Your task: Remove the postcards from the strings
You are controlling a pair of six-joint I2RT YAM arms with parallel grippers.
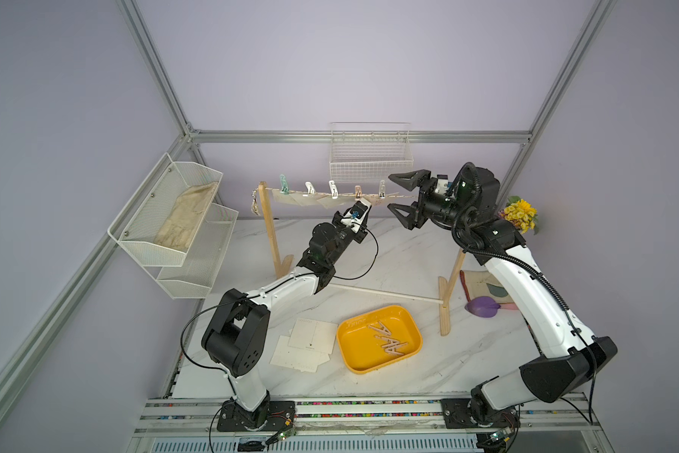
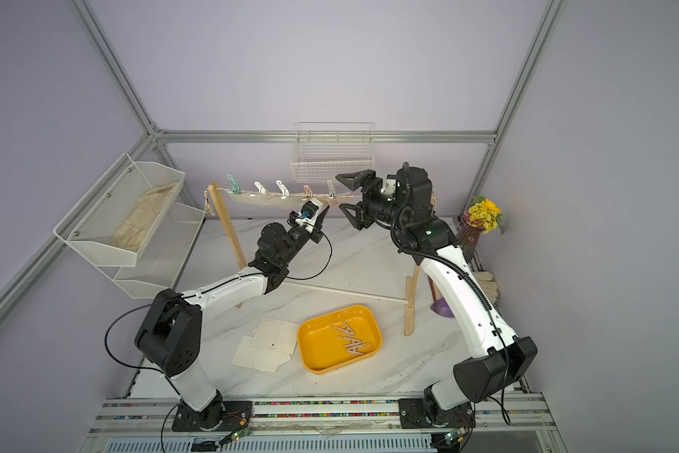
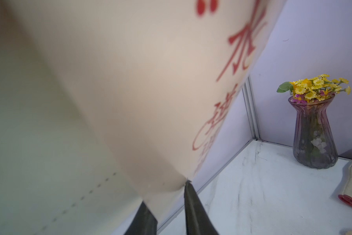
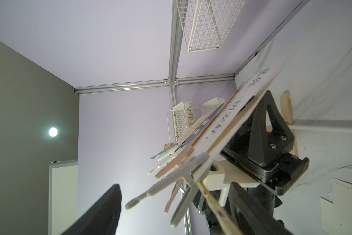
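Note:
A row of postcards (image 1: 303,199) hangs from a string by clothespins between wooden posts. In the left wrist view, a postcard (image 3: 160,94) with red characters fills the upper middle. Its lower end reaches down between the fingers of my left gripper, which stand apart; contact is hard to judge. A grey clothespin (image 4: 168,182) at the right end of the row grips a card (image 4: 222,124) and points between the fingers of my right gripper. That gripper is open, and neither finger touches the clothespin.
A yellow tray (image 1: 352,361) with several loose clothespins stands at the front of the table. Removed cards (image 1: 306,344) lie left of it. A wire basket (image 1: 371,161) hangs behind the string. The frame's crossbar (image 1: 388,293) runs low across the table.

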